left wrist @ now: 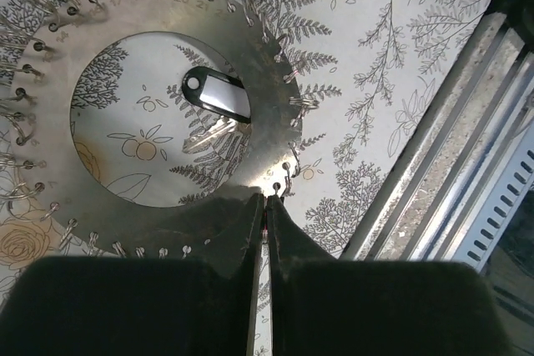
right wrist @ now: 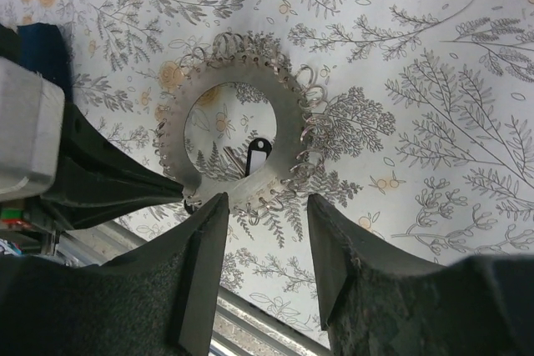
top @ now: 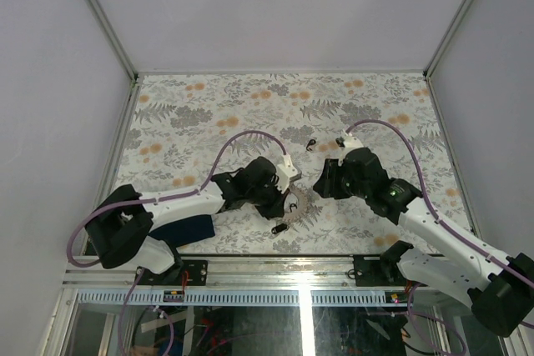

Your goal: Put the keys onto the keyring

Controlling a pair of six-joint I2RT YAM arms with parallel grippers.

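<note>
The keyring is a flat metal disc with a wide hole and several small wire loops round its rim. Inside the hole lies a key with a black-and-white tag. My left gripper is shut, its tips over the disc's near rim; nothing clear shows between them. In the top view, another black tag lies just below the disc, and a further dark-tagged key rests farther back. My right gripper stands open to the right of the disc, its fingers apart and empty.
A dark blue cloth-like item lies at the left front beneath the left arm. A metal rail borders the front of the table. The back of the flowered surface is mostly clear.
</note>
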